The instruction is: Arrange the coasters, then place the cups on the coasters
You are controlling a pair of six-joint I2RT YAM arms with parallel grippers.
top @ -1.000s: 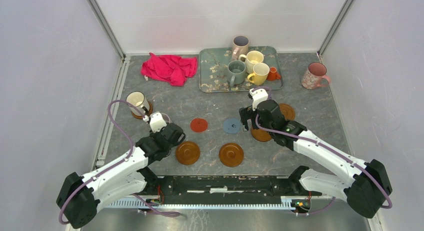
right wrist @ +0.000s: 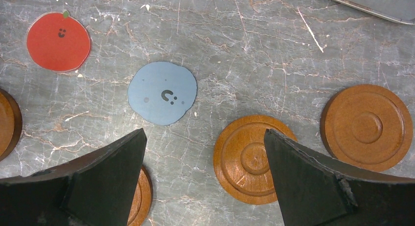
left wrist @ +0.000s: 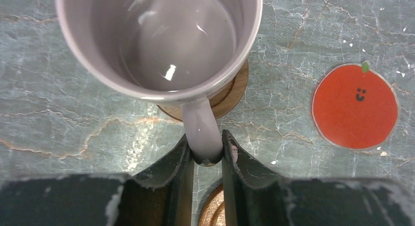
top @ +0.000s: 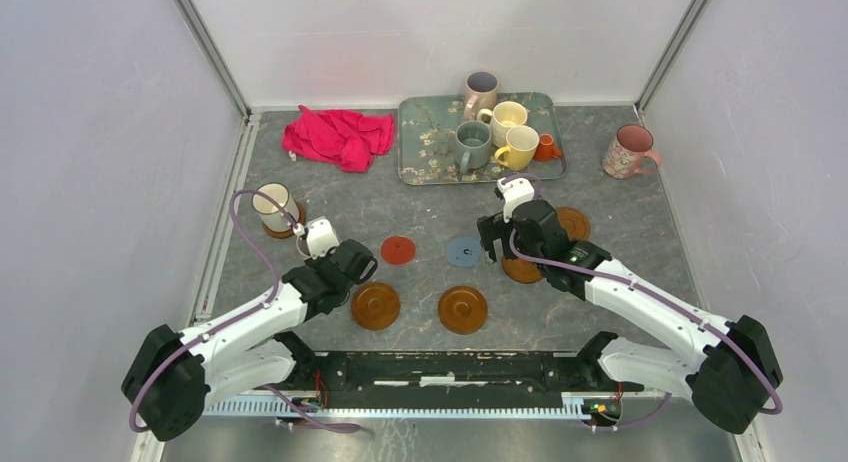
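Observation:
In the left wrist view a mauve-grey cup [left wrist: 161, 45] fills the upper left, its handle [left wrist: 201, 130] pinched between the fingers of my left gripper. A brown wooden coaster [left wrist: 230, 96] shows partly from under the cup's lower right side; whether the cup touches it I cannot tell. From above, my left arm's wrist covers most of that cup. The right gripper is open and empty, above the wooden coaster [right wrist: 247, 157] and the blue coaster [right wrist: 164, 93].
A red coaster [top: 398, 250] lies right of my left gripper. More wooden coasters [top: 463, 309] lie in front. One cream cup [top: 275, 207] stands on a coaster at left. Several cups crowd the tray [top: 425, 162] at the back, beside a pink cloth [top: 340, 137]; a pink mug [top: 628, 150] stands right.
The left arm has shifted slightly toward the back, with the cup's handle in its gripper. My right arm has stayed still.

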